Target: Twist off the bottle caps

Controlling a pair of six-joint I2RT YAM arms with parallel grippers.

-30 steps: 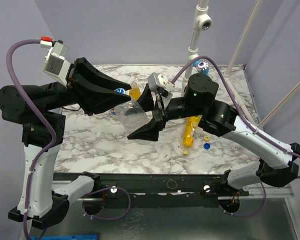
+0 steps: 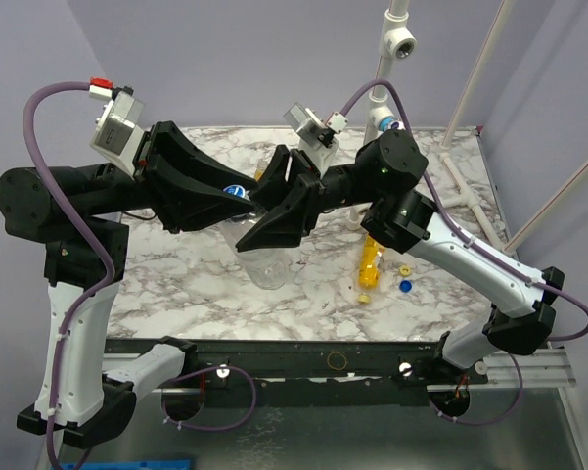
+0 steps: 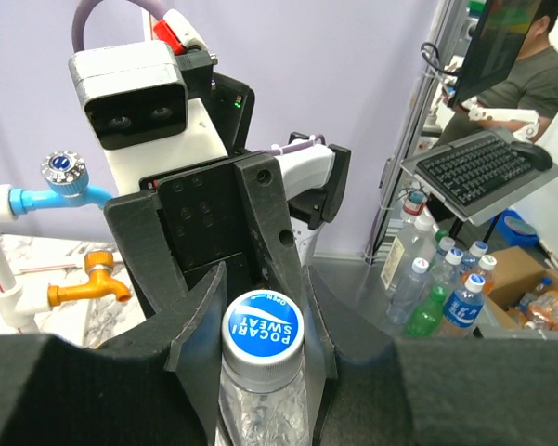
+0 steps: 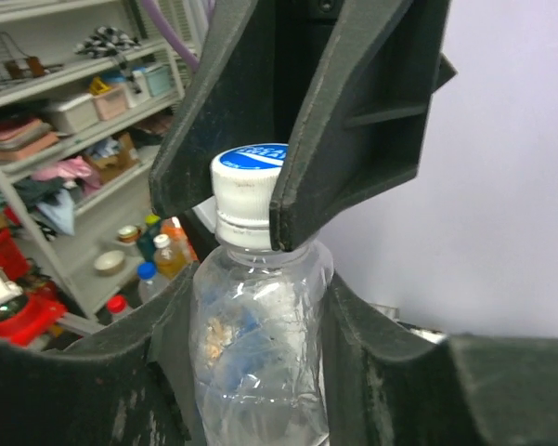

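A clear plastic bottle (image 4: 260, 358) hangs tilted above the table, its white cap with a blue top (image 3: 263, 336) still on the neck. In the right wrist view, the fingers of my left gripper (image 2: 240, 199) are shut on that cap from two sides. My right gripper (image 2: 256, 215) has its fingers on either side of the bottle's body below the cap. Whether they press on the plastic cannot be told. The top view shows the body's lower end (image 2: 267, 272) below the right fingers.
On the marble table (image 2: 166, 294) a yellow bottle (image 2: 370, 262) lies at the right, with a loose yellow cap (image 2: 405, 270) and blue cap (image 2: 405, 286) beside it. White pipes (image 2: 465, 196) stand at the right back. The table's left front is bare.
My right gripper has moved left over the bottle, and its fingers have drawn closer together. The left gripper has shifted slightly, keeping the cap; the bottle now hangs more upright.
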